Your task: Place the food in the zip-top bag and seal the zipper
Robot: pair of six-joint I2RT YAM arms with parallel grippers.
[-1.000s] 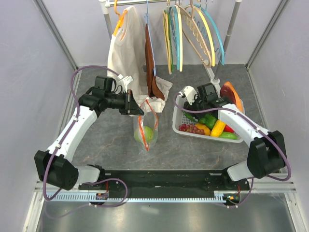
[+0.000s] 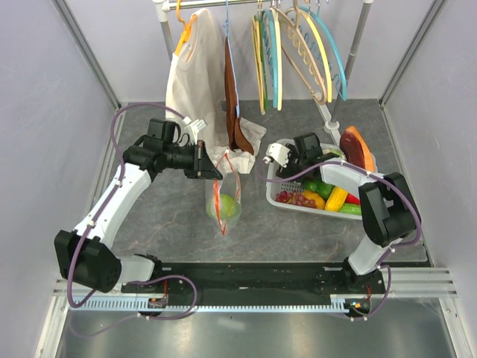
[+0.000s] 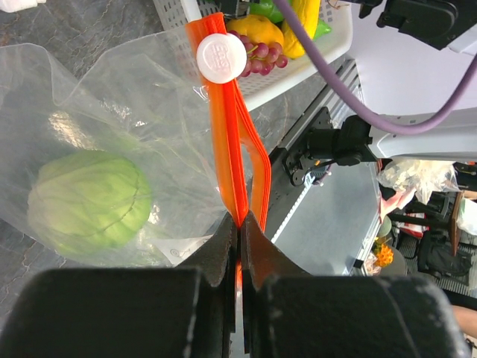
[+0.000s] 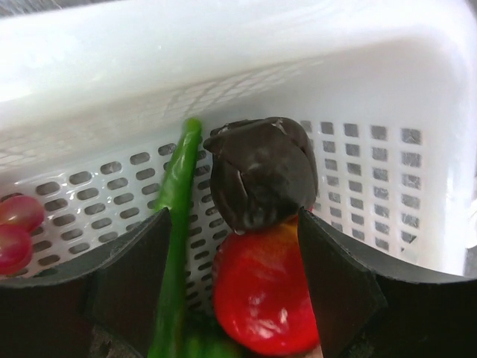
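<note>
My left gripper is shut on the orange zip edge of the clear zip top bag (image 3: 89, 127), which holds a pale green round food (image 3: 89, 198). In the right wrist view my right gripper is part open over the food basket (image 4: 387, 97), its fingers around the lower ends of a dark, wrinkled vegetable (image 4: 261, 168), a red round food (image 4: 264, 294) and a green pod (image 4: 175, 179); whether it touches any cannot be told. Red grapes (image 4: 19, 231) lie at the basket's left.
In the top view, yellow food (image 2: 336, 198) and a bread-like item (image 2: 356, 149) fill the basket's right side. A clothes rack with hangers (image 2: 313, 52) and hanging cloth (image 2: 190, 82) stands behind. Bare counter (image 2: 156, 224) surrounds the bag.
The right arm has shifted toward the left, its gripper moving slightly left and down within the basket area in the top view. The left arm and bag look unchanged.
</note>
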